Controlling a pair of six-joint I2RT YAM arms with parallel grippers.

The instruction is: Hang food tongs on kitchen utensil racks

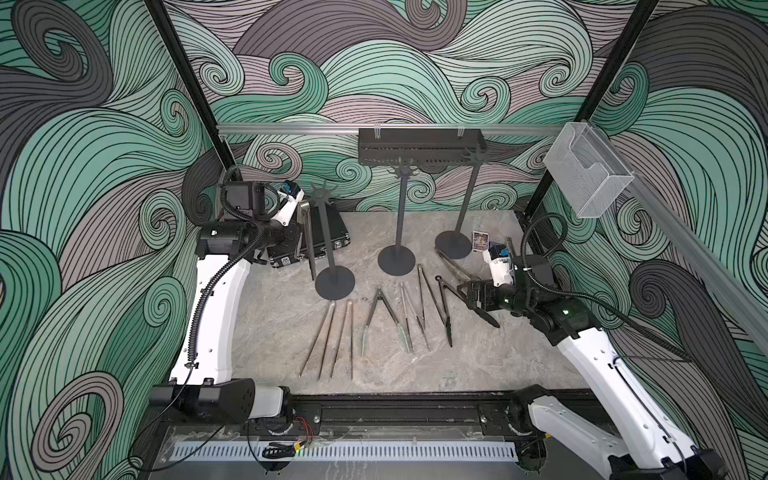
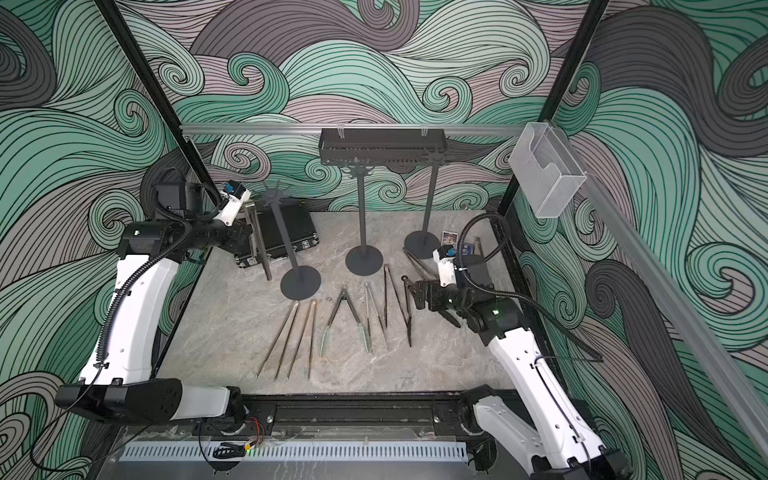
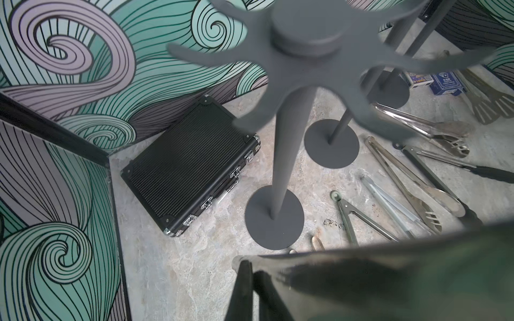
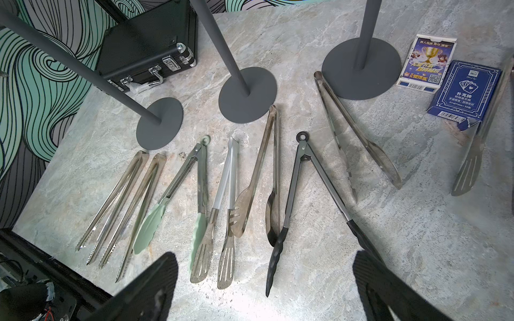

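Observation:
A pair of metal tongs [image 1: 309, 254] hangs down at my left gripper [image 1: 296, 230], just left of the left rack [image 1: 326, 228]. In the left wrist view the blurred tongs [image 3: 374, 281] reach from the shut fingers to the right edge. The left rack's hooked head [image 3: 310, 50] is beyond them, with every hook in sight bare. The middle rack [image 1: 401, 212] and right rack [image 1: 466, 204] stand farther right. My right gripper is open with nothing gripped, well above the black-handled tongs [image 4: 305, 155].
Several tongs lie spread on the table, including green-tipped tongs [image 4: 201, 165] and metal tongs [image 4: 350, 117] by the right rack's base. A black case [image 3: 187, 165] sits behind the left rack. Card boxes [image 4: 465, 91] lie at the right. The table's front right is clear.

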